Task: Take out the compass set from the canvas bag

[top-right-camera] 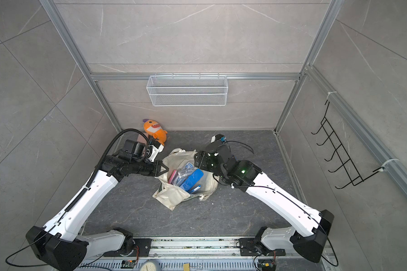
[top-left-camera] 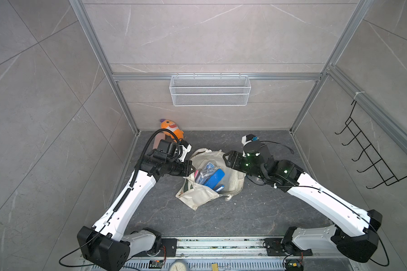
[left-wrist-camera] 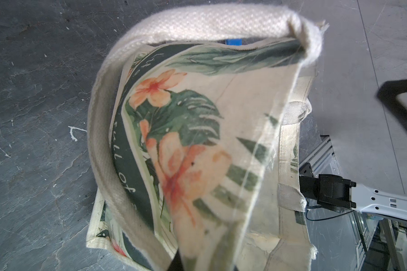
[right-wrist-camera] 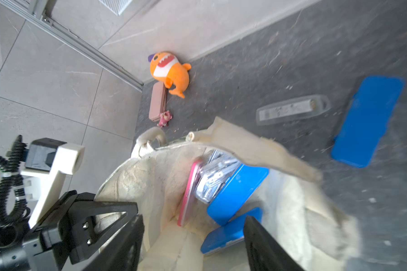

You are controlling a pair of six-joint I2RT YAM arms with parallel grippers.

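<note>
The cream canvas bag (top-left-camera: 198, 195) with a floral outside lies open mid-floor, holding blue cases (right-wrist-camera: 237, 192), clear items (right-wrist-camera: 214, 174) and a pink case (right-wrist-camera: 187, 192). Which one is the compass set, I cannot tell. My left gripper (top-left-camera: 188, 168) is at the bag's left rim, shut; the left wrist view shows bag cloth above its mostly hidden fingers, and whether it pinches any is unclear. My right gripper (top-left-camera: 229, 159) is open over the bag's right part, nothing between its fingers.
Outside the bag lie an orange shark plush (right-wrist-camera: 169, 72), a pink box (right-wrist-camera: 157, 101), a small pink figure (right-wrist-camera: 164, 118), a clear case (right-wrist-camera: 293, 109) and a blue case (right-wrist-camera: 366, 122). A mesh basket (top-left-camera: 209, 90) hangs at the back; black hooks (top-left-camera: 370, 158) hang right.
</note>
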